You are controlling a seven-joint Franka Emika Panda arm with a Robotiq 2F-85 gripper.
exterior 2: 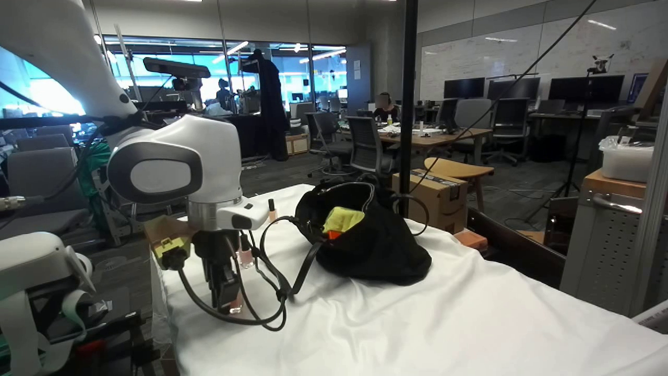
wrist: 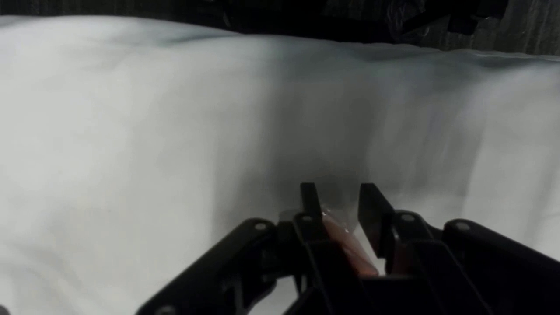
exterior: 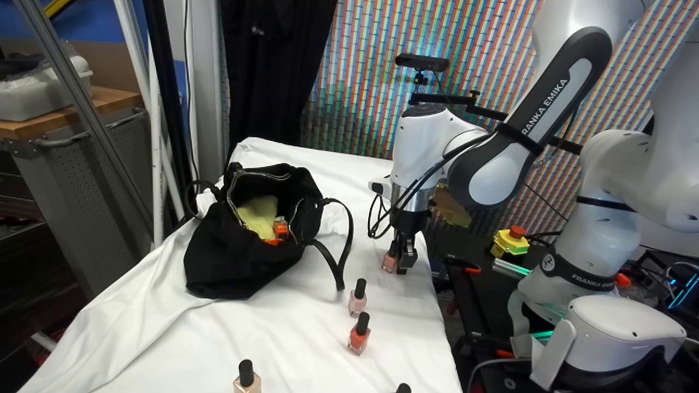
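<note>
My gripper (exterior: 401, 259) points down at the table's right side in the first exterior view, around or close against a pink polish bottle (exterior: 389, 262). In the wrist view, the bottle's pinkish glass (wrist: 350, 246) shows between the two black fingers. A strip of white cloth shows between the glass and the right finger, so the fingers look partly open. Most of the bottle is hidden by the fingers. A black bag (exterior: 246, 262) stands open on the cloth, with a yellow cloth (exterior: 260, 215) and an orange item (exterior: 280, 228) inside.
Nearer the camera stand a pale pink bottle (exterior: 357, 302), a coral bottle (exterior: 358, 339) and a peach bottle (exterior: 247, 381); another black cap (exterior: 403, 388) shows at the bottom edge. A bag strap (exterior: 337, 268) droops toward the bottles. The table's right edge runs close to my gripper.
</note>
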